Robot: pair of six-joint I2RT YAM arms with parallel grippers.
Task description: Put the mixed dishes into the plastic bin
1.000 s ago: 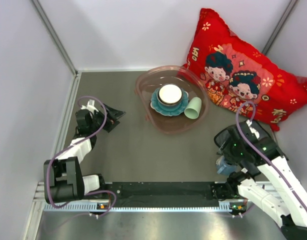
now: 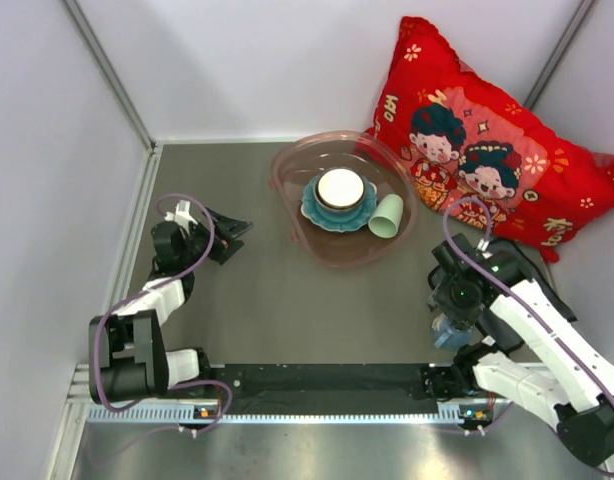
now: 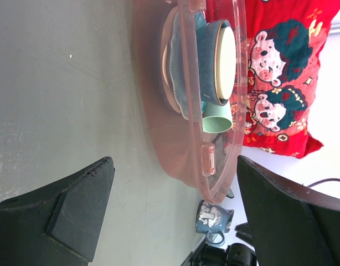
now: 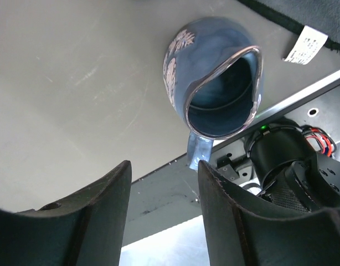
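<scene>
The brownish see-through plastic bin (image 2: 287, 215) stands at the back middle of the table. Inside it, a scalloped teal plate (image 2: 320, 217) carries stacked bowls (image 2: 340, 188), and a pale green cup (image 2: 386, 216) leans on its side next to them. A blue mug (image 4: 214, 77) with a white pattern lies near the table's front right edge, its mouth and handle towards my right gripper. That gripper is open above the mug, the handle just beyond one fingertip and nothing held. My left gripper hangs open and empty left of the bin.
Behind and right of the bin leans a big red pillow (image 2: 487, 150). A dark grey cloth (image 2: 532, 285) lies under and beside the right arm. Between the left arm and the mug, the table (image 2: 307, 310) is bare.
The right arm has shifted slightly left over the front right of the table, its wrist turning. The left arm, the bin with its dishes and the mug have stayed put.
</scene>
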